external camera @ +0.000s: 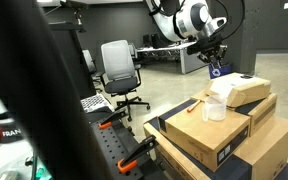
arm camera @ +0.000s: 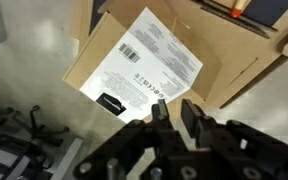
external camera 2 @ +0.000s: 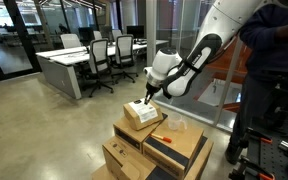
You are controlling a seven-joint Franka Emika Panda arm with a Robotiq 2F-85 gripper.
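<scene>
In the wrist view my gripper stands open with nothing between its fingers, over a cardboard box side that carries a white printed label (arm camera: 144, 65). At the top edge of that view lies an orange object (arm camera: 236, 8), partly cut off. Exterior view 1 has a clear plastic container (external camera: 216, 107) on a cardboard box (external camera: 199, 130), with a small orange item (external camera: 192, 105) on the same top. A smaller cardboard box (external camera 2: 141, 112) with a white label sits beside them in exterior view 2. My gripper is clearly visible in both exterior views, just above the small labelled box.
My robot arm reaches over the boxes. Larger cardboard boxes (external camera: 267, 145) support the smaller ones. Office chairs (external camera: 122, 72) stand farther back, and open floor (external camera 2: 54, 130) lies left of the boxes in exterior view 2.
</scene>
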